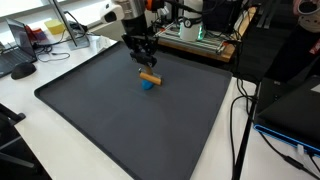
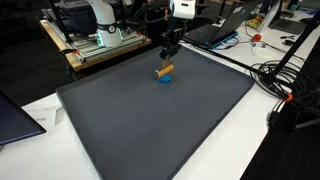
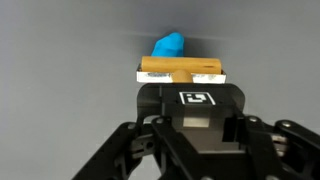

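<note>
A wooden orange-brown piece [image 1: 150, 77] lies low over the dark board, its long bar running sideways in exterior view 1. In the wrist view the bar [image 3: 181, 64] has a pale strip along its near side, and a short wooden stub reaches back to the fingers. My gripper is shut on this piece from above. Close against the bar is a blue object [image 3: 169, 45], partly covered by it; exterior view 2 also shows this blue object [image 2: 165, 79]. Whether the bar touches the board cannot be told.
The dark board [image 1: 120, 110] is bare towards the front and sides. Black cables [image 1: 238, 110] run along its right edge in exterior view 1. Behind the arm stands a shelf or crate with clutter [image 2: 105, 30]; a laptop [image 1: 25, 40] is at the back left.
</note>
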